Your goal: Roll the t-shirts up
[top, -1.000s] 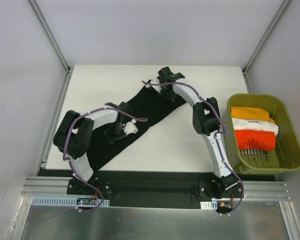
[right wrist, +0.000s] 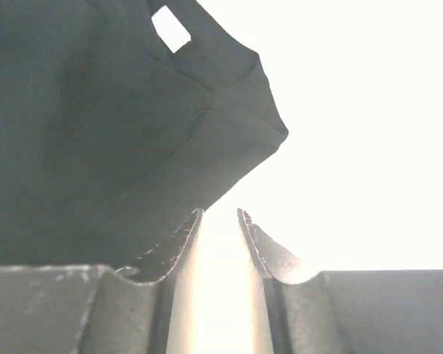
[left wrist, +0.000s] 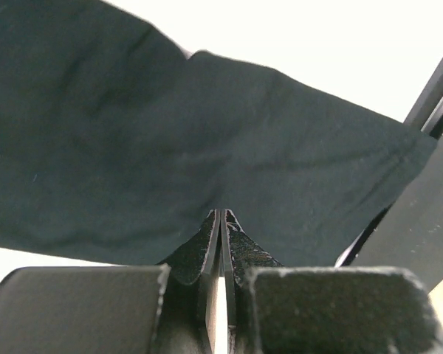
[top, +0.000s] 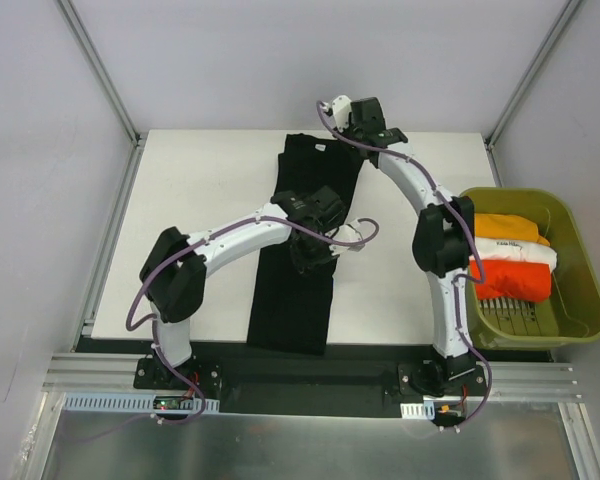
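A black t-shirt (top: pixel 292 300) lies as a long narrow strip from the back of the white table to past its front edge. A small white label (right wrist: pixel 170 29) shows near its far end in the right wrist view. Over the middle of the cloth, my left gripper is shut; no cloth can be made out between its fingers. At the back right, by the shirt's far corner, my right gripper stands open with nothing between its fingertips. The far end is partly hidden by the right arm in the top view.
In the olive bin (top: pixel 586 325) on the right lie an orange-yellow roll (top: pixel 505 228), a white roll (top: pixel 510 252) and an orange-red roll (top: pixel 514 281). White table (top: pixel 195 170) is bare on the left and right of the shirt.
The shirt has swung from a diagonal to nearly straight front to back, its near end shifting right. My left gripper has moved right along with it; the right gripper has moved back and right, now open.
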